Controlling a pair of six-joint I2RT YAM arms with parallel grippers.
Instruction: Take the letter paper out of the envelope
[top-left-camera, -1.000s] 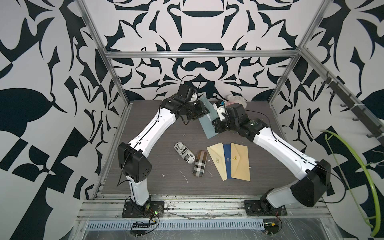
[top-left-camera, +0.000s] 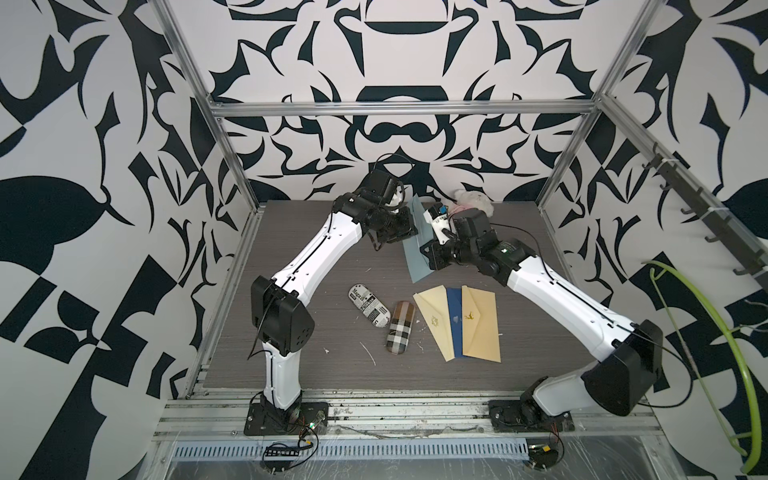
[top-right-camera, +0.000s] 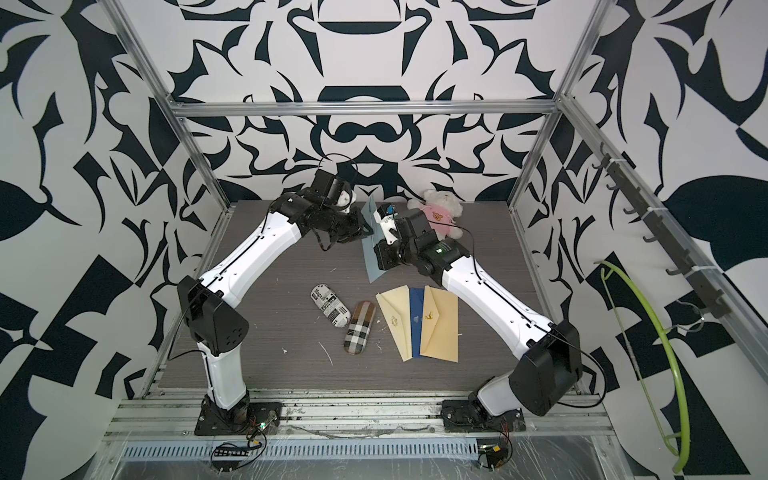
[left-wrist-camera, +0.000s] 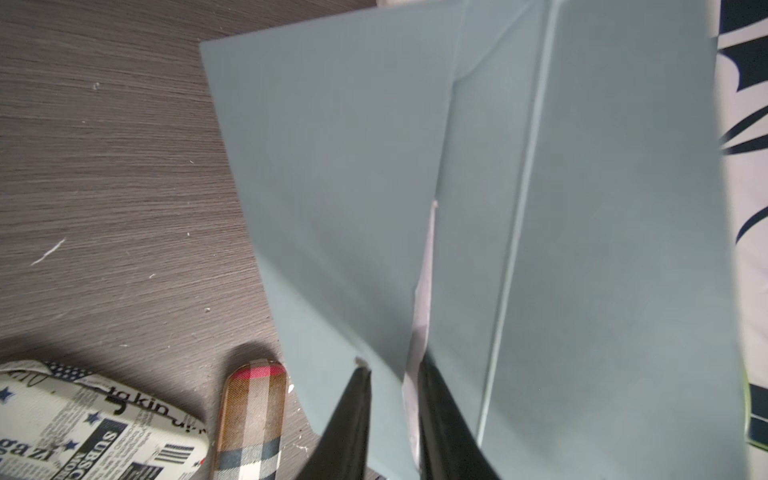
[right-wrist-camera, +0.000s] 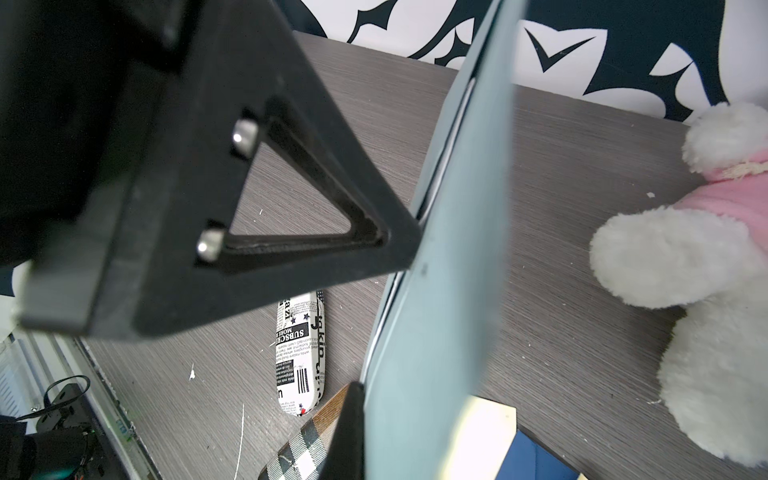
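A grey-blue envelope (left-wrist-camera: 344, 184) stands upright between my two grippers, its flap (left-wrist-camera: 632, 240) spread to the right in the left wrist view. A pale strip of letter paper (left-wrist-camera: 421, 320) shows in its mouth. My left gripper is partly open at that mouth, its fingertips on either side of the front panel's edge; how deep they reach is unclear. From the right, my right gripper (top-left-camera: 428, 256) is shut on the envelope's lower part. One of its fingers (right-wrist-camera: 346, 436) shows in the right wrist view; the envelope hides the other.
Beige and blue envelopes (top-left-camera: 480, 324) lie fanned at the front right. A printed case (top-left-camera: 369, 305) and a plaid case (top-left-camera: 400, 328) rest to their left. At the back right sits a white plush toy (top-right-camera: 438, 212) in pink. The table's left side is clear.
My left gripper has shifted slightly to the right. The envelope has swung to a steeper, more edge-on angle in the top left view. The right arm has barely moved.
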